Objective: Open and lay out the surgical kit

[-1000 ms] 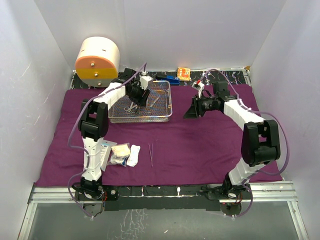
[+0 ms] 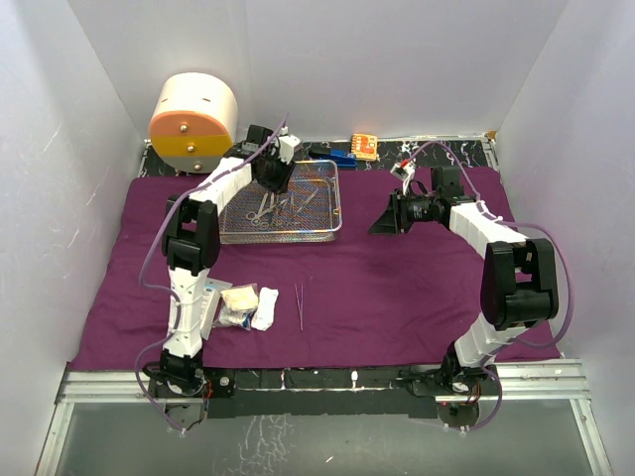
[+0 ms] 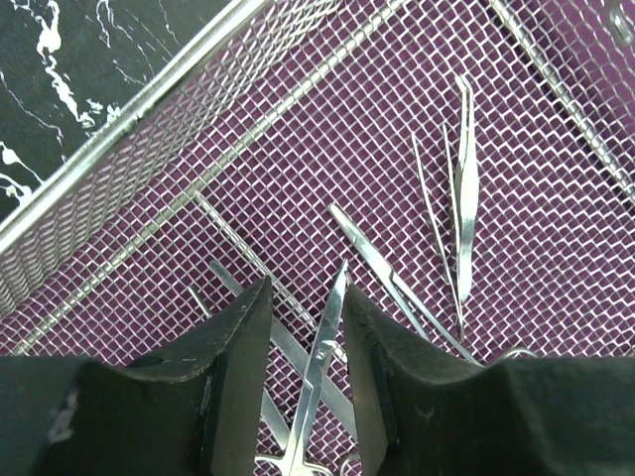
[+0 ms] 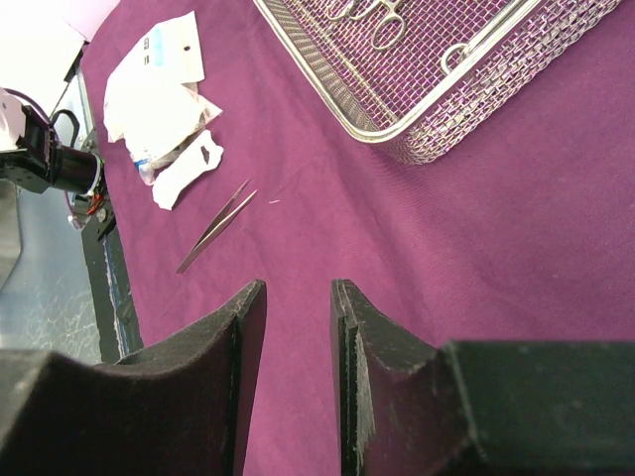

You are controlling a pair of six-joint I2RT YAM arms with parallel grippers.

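Note:
The silver mesh tray [image 2: 228, 238] stands at the back left of the purple cloth, with several metal instruments loose inside. Over it hangs my left gripper [image 2: 281, 188], its fingers part open. In the left wrist view, a ring-handled instrument [image 3: 322, 347] shows in the gap between the fingers, its tip pointing away; nothing appears gripped. To its right lie another slender instrument [image 3: 372, 253] and tweezers [image 3: 467, 198]. My right gripper [image 2: 389, 220] is over bare cloth right of the tray, part open and empty. One pair of thin tweezers lies on the cloth at the front.
A white glove-like packet [image 2: 265, 308], a bagged bundle [image 2: 238, 305] and a flat pack [image 2: 209, 302] lie front left, beside the left arm. Behind the tray are a drawer box [image 2: 193, 119], a blue item [image 2: 337, 157] and an orange box [image 2: 364, 147]. The cloth's middle and right are clear.
Within the tray, my left gripper has shifted slightly left and toward the back. My right gripper has moved a little to the right. The items on the cloth look unmoved.

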